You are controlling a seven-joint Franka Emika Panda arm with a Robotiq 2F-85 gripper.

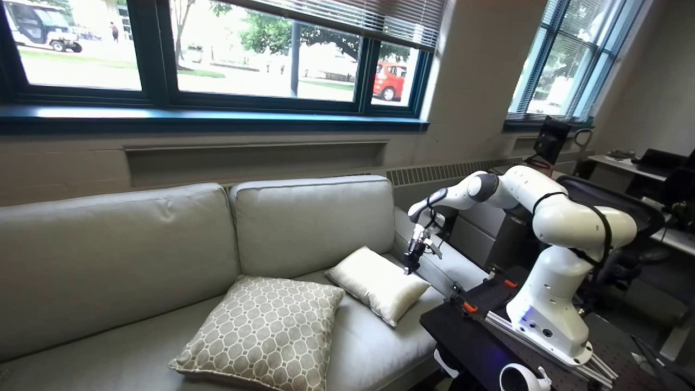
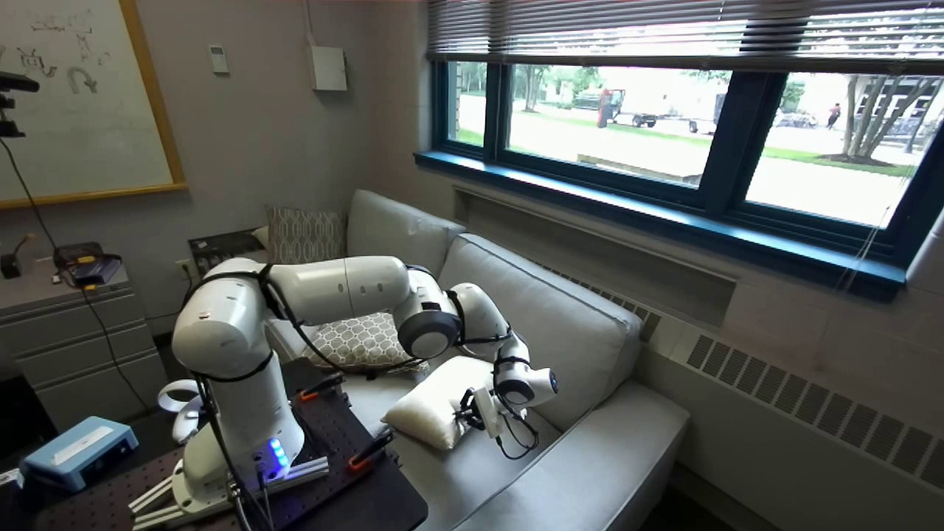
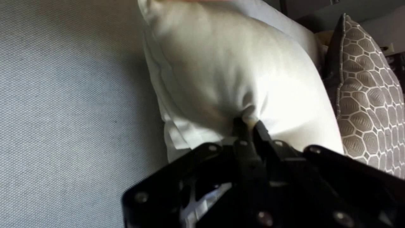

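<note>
A plain white pillow (image 1: 376,280) rests tilted on the right seat of the sofa. My gripper (image 1: 411,266) is at its right edge, on the side toward the sofa arm. In the wrist view, the dark fingers (image 3: 239,129) stand close together with a pinch of the pillow's (image 3: 224,57) cloth between them, and creases run into that spot. Exterior view 2 shows the gripper (image 2: 464,412) against the pillow's (image 2: 434,398) near side. The pillow's underside is hidden, so I cannot tell how much of it touches the seat.
A patterned cushion (image 1: 267,329) lies left of the white pillow. The sofa's backrest (image 1: 319,225) rises behind, and its armrest (image 2: 584,451) runs beside my gripper. A dark table (image 1: 449,329) with orange-handled clamps carries my arm's base. Bare seat shows in front of the pillow.
</note>
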